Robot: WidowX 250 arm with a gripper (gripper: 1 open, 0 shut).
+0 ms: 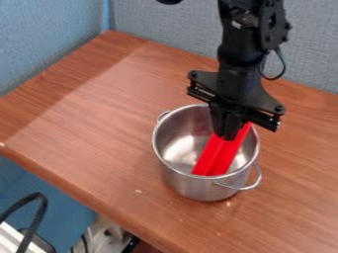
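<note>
A steel pot (181, 166) with two side handles stands on the wooden table near its front edge. A red bar (218, 156) lies slanted inside it, rising toward the upper right. The black gripper (230, 129) hangs over the right part of the pot, its tips at the upper end of the red bar. Whether anything is between its fingers is hidden.
The wooden table (99, 99) is clear to the left and right of the pot. Grey-blue walls (158, 25) stand behind and left. Cables and white equipment (27, 237) are below the front edge at lower left.
</note>
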